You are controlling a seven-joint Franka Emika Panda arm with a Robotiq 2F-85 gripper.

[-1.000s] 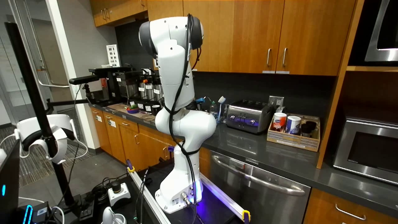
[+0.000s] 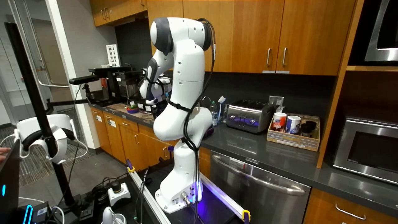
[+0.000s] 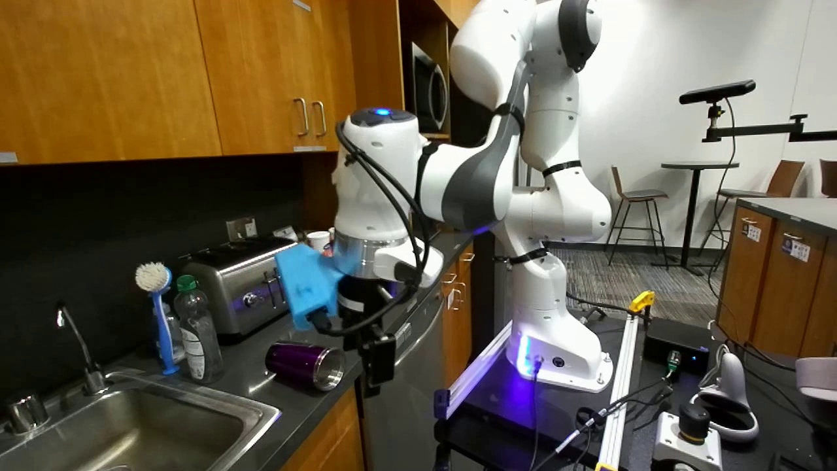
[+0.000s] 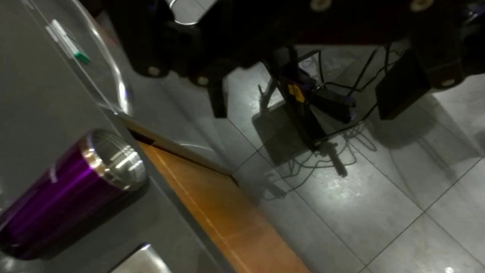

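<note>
A shiny purple tumbler [image 3: 304, 364] lies on its side on the dark counter near the sink, its open steel mouth toward the counter's front edge. In the wrist view the tumbler [image 4: 68, 195] sits at lower left, clear of my gripper. Wide apart, the two dark fingers [image 4: 400, 86] have only floor and cables showing between them; the gripper is open. From the second exterior view, the gripper [image 3: 380, 362] hangs pointing down just right of the tumbler's mouth, by the counter edge. The first exterior view hides most of the tumbler, only its end peeking out right of the arm.
A steel sink [image 3: 252, 415] lies left of the tumbler, with a plastic bottle [image 3: 197, 333] and a blue dish brush [image 3: 162, 314] behind it. The toaster [image 3: 244, 286] stands against the wall. A dishwasher handle [image 4: 111, 68] juts out below the counter.
In the first exterior view, the arm has turned and its upper part has shifted right. Its wrist links now show to the left, covering the metal dispensers that were visible before.
</note>
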